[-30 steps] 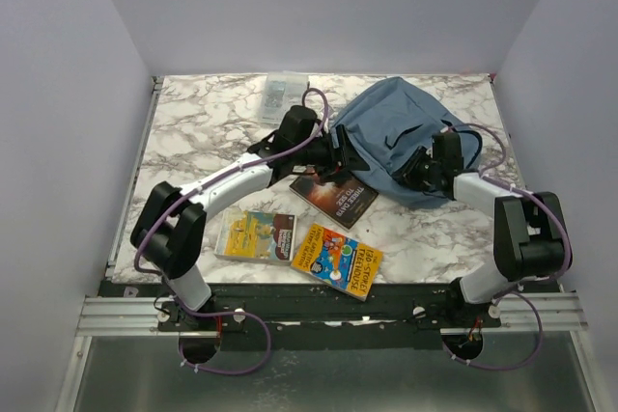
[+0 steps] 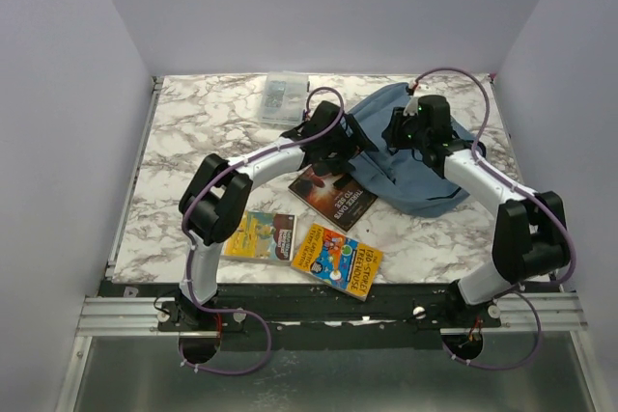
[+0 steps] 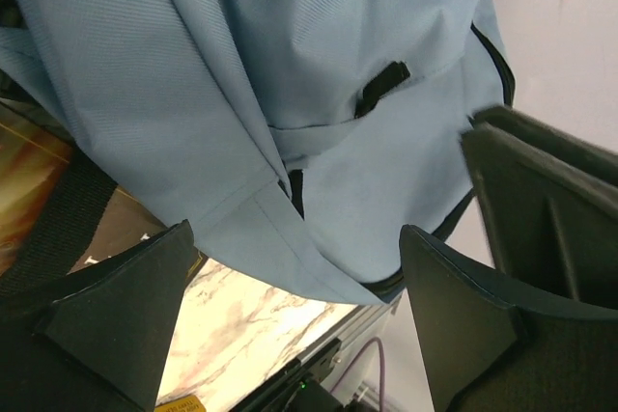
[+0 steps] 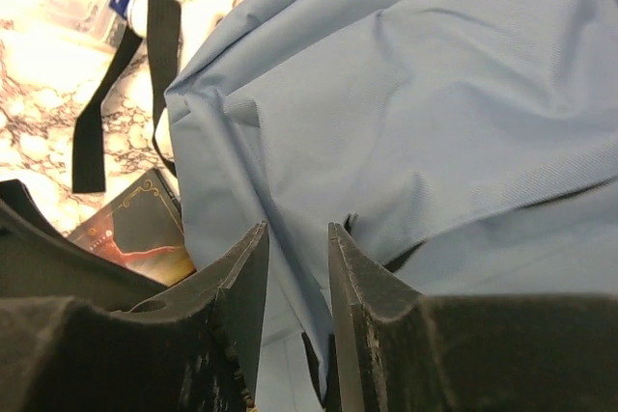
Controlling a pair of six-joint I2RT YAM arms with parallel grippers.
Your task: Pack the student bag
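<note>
The light blue bag (image 2: 435,190) lies crumpled on the right of the marble table, its fabric filling both wrist views. My left gripper (image 2: 359,142) hangs over its left part, fingers apart with nothing clearly between them. My right gripper (image 2: 399,132) is above the bag's middle, its fingertips (image 4: 343,243) close to a fold; how far apart they stand is partly unclear. Books lie left of and below the bag: the dark one (image 2: 328,202), a yellow one (image 2: 259,233) and a bright yellow-blue one (image 2: 338,260).
A clear plastic case (image 2: 283,94) sits at the back, left of the bag. The table's left side (image 2: 169,161) is bare, and so is the front right corner.
My right gripper has moved up and left across the bag from its lower middle. My left gripper has risen slightly toward the back. The bag's shape has shifted a little.
</note>
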